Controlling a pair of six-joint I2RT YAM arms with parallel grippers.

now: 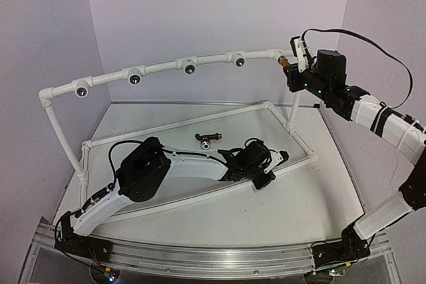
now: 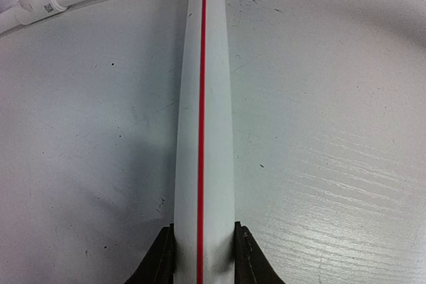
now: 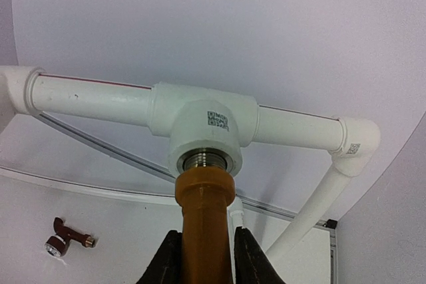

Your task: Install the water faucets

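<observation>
In the right wrist view an orange-brown faucet (image 3: pixel 208 224) runs up between the fingers of my right gripper, which is shut on its body. Its silver thread (image 3: pixel 205 159) sits at the mouth of a white tee fitting (image 3: pixel 203 114), some turns still showing. From above, my right gripper (image 1: pixel 296 68) is at the rail's right end, with the faucet (image 1: pixel 284 62) mostly hidden. My left gripper is low, shut on a white red-striped pipe (image 2: pixel 216 131) of the base frame. A second faucet (image 1: pixel 208 139), dark brown, lies on the table inside the frame.
Along the raised white rail (image 1: pixel 160 68), several other tee fittings (image 1: pixel 190 66) have open sockets facing front. The left arm (image 1: pixel 193 164) stretches low across the base frame (image 1: pixel 180 131). Table to the right front is bare.
</observation>
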